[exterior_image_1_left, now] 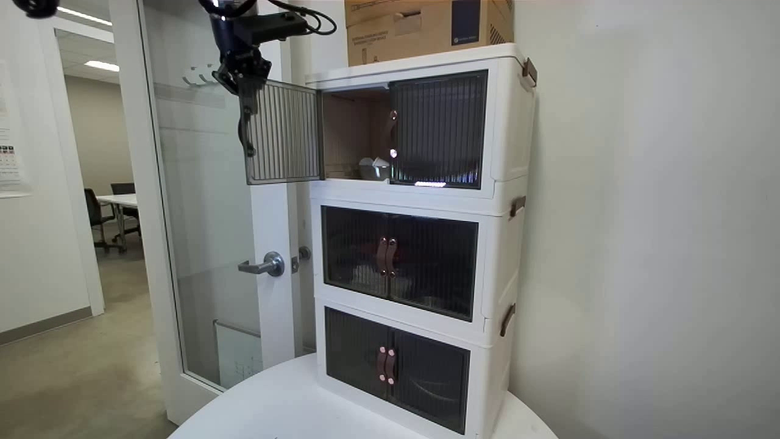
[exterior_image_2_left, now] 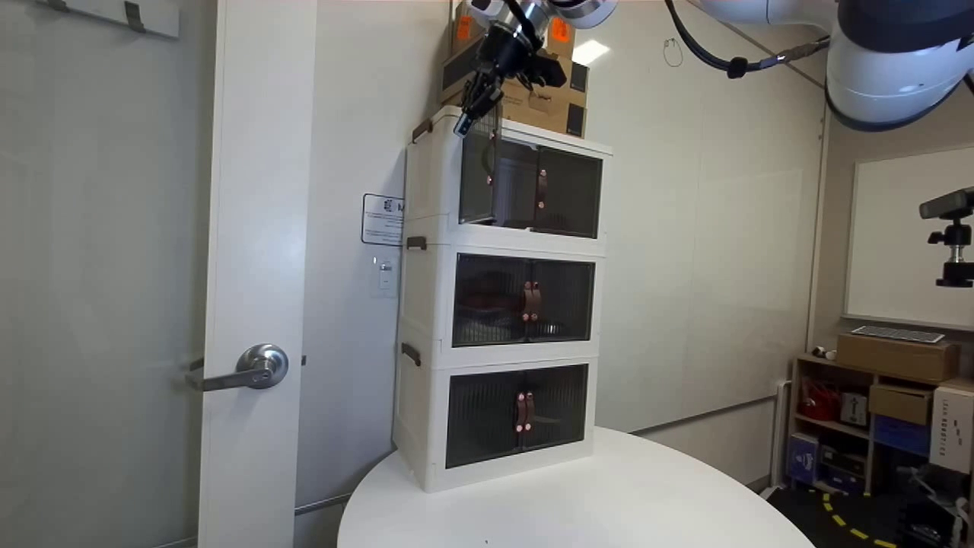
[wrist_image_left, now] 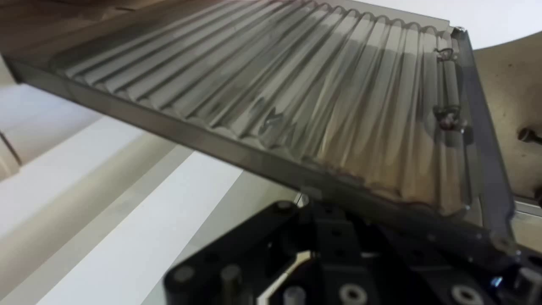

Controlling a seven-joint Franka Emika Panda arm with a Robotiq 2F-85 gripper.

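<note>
The left door [exterior_image_1_left: 285,132] of the top cabinet stands swung wide, a smoky ribbed panel with a dark handle [exterior_image_1_left: 246,132] near its free edge. My gripper [exterior_image_2_left: 463,126] is shut, its fingertips by the upper outer side of that door. Through the ribbed panel, part of the gripper shows in exterior view 1. The wrist view has the door panel [wrist_image_left: 284,91] very close, its frame edge crossing just above the black gripper body. Nothing shows between the fingers, and whether they touch the door I cannot tell.
The top cabinet's right door [exterior_image_1_left: 439,132] is closed; a metal bowl holding white items sits inside the exposed compartment. Two closed cabinets are stacked below on a round white table [exterior_image_2_left: 584,502]. Cardboard boxes [exterior_image_1_left: 431,30] sit on top. A glass room door [exterior_image_1_left: 208,219] stands to the left.
</note>
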